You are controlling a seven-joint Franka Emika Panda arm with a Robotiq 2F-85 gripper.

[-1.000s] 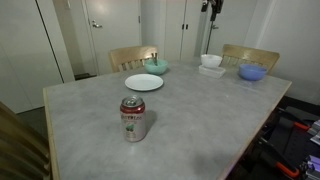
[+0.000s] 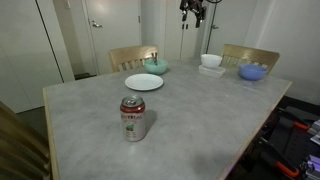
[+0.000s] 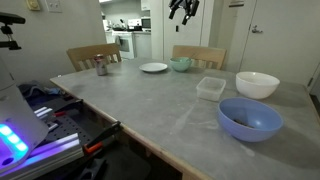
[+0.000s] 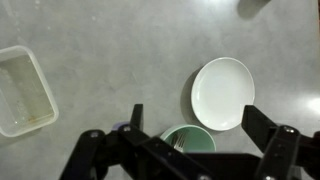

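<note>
High over the table, my gripper (image 2: pixel 193 17) is open and empty, well clear of everything below. Its spread fingers (image 4: pixel 262 128) frame the bottom of the wrist view. A green bowl (image 3: pixel 179 64) stands near the table's far side. The wrist view shows utensils in this bowl (image 4: pixel 201 141), partly hidden behind the gripper. Beside it lies a white plate (image 4: pixel 223 94) with nothing on it. A red and silver can (image 2: pixel 133 118) stands upright at the near left in exterior view 1. The clear plastic container (image 4: pixel 24 92) looks empty.
A white bowl (image 3: pixel 257 85) and a blue bowl (image 3: pixel 250 119) stand at one end of the table, by the clear container. Chairs (image 2: pixel 135 57) line the far side. Mid-table is bare.
In exterior view 1 my gripper has moved left and slightly down, staying high above the table. The objects on the table have not moved.
</note>
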